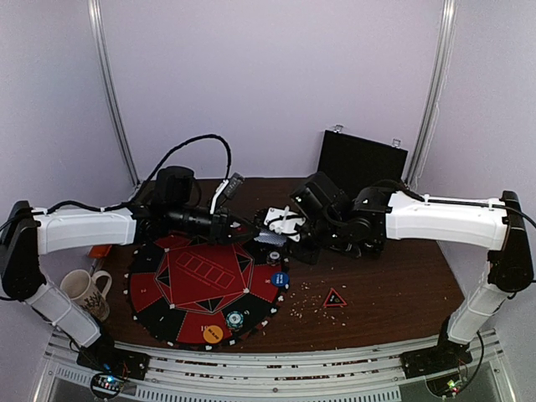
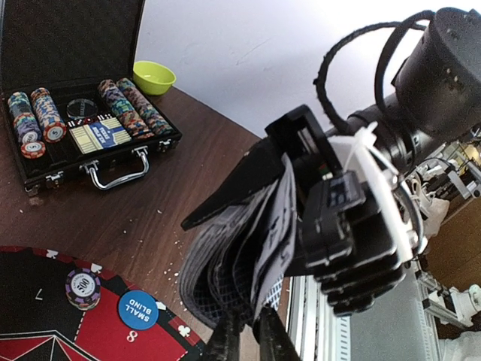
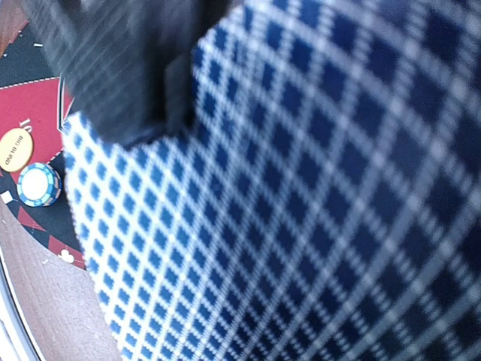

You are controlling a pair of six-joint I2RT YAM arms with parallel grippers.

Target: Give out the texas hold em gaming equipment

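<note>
A thick bunch of playing cards (image 2: 239, 256) with blue-checked backs is clamped in my right gripper (image 1: 283, 228), its free ends fanned apart. In the right wrist view the checked backs (image 3: 301, 226) fill most of the picture, blurred by closeness. My left gripper reaches the lower edge of the fan, fingertips a little apart with card edges at the gap; whether any card touches them is unclear. The round red-and-black poker mat (image 1: 205, 268) lies beneath. On it are a small blind disc (image 2: 138, 309), a 500 chip (image 2: 83, 289), a big blind disc (image 1: 213, 334) and another chip (image 3: 38, 185).
An opened black case (image 2: 90, 158) with chip rows and a boxed deck stands behind, beside a green bowl (image 2: 154, 77). The mug (image 1: 86, 293) is at the left. A red-black triangle (image 1: 334, 299) and small crumbs lie right of the mat.
</note>
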